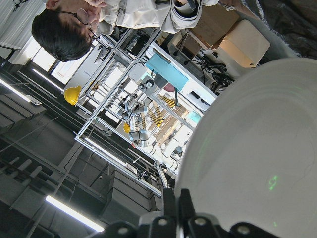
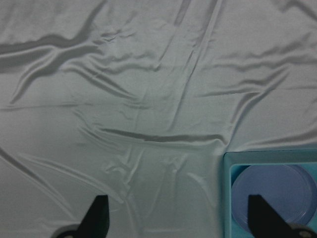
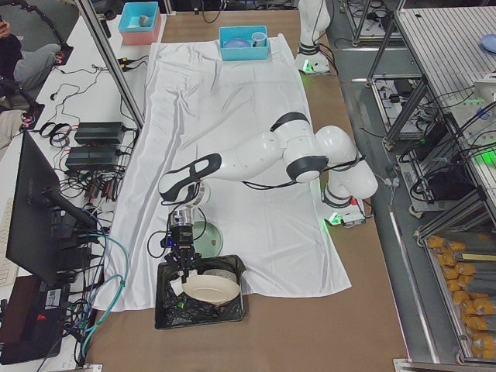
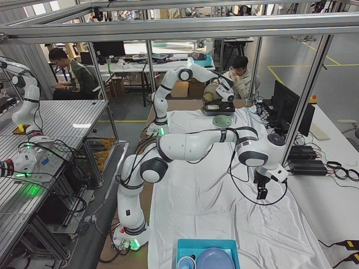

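Note:
My left gripper [image 3: 184, 267] is over a black bag-lined bin [image 3: 167, 310], shut on the edge of a cream plate [image 3: 213, 288]. In the left wrist view the plate [image 1: 247, 148] fills the right side, raised on edge beside the fingertips. A green plate [image 3: 211, 240] lies on the white cloth [image 3: 217, 116] next to the bin. My right gripper [image 4: 262, 189] hangs over the cloth; in the right wrist view its fingers stand wide apart with nothing between them.
A blue tray [image 4: 207, 244] with a blue plate [image 2: 272, 193] and a cup [image 4: 187, 263] stands at the cloth's other end. A monitor [image 3: 31, 217] and cables line one side. The middle of the cloth is clear.

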